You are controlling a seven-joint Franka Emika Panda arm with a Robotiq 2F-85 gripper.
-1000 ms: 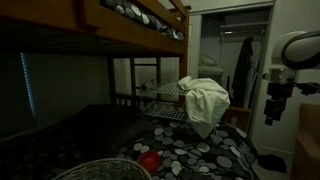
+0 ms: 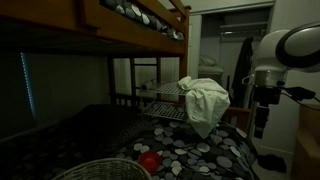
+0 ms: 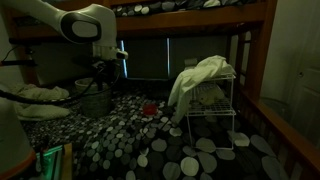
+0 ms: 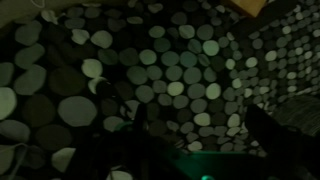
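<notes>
My gripper stands open in the wrist view, its dark fingers apart with only dotted bedding between and beyond them. In exterior view 1 the gripper points down at the right, clear of the bed. A white cloth drapes over one side of a white wire rack on the bed; exterior view 2 shows the same cloth hanging off the rack. A small red object lies on the dotted bedding, apart from the rack.
A wicker basket stands at the front in exterior view 1. The upper bunk overhangs the bed, with a wooden ladder behind. Bedding in front of the rack looks largely free. The room is dim.
The arm has shifted left and toward the bed in exterior view 1, and its gripper now hangs lower. The cloth, rack, basket and red object have stayed put.
</notes>
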